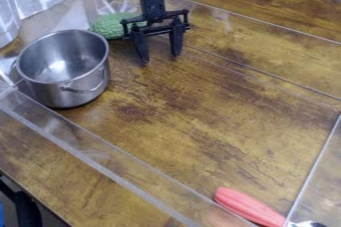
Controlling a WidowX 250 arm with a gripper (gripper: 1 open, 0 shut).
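Note:
The black gripper (160, 48) hangs at the back left of the wooden table, its two fingers apart and pointing down, with nothing seen between them. Behind and left of it lies a green object (110, 26), partly hidden by the arm. A steel pot (64, 68) with a side handle stands at the left, below and left of the gripper.
A pink-handled utensil (248, 205) lies at the front right. The middle and right of the wooden table (240, 92) are otherwise clear. Clear panels run along the left and front-right edges, and a white wall is at the back left.

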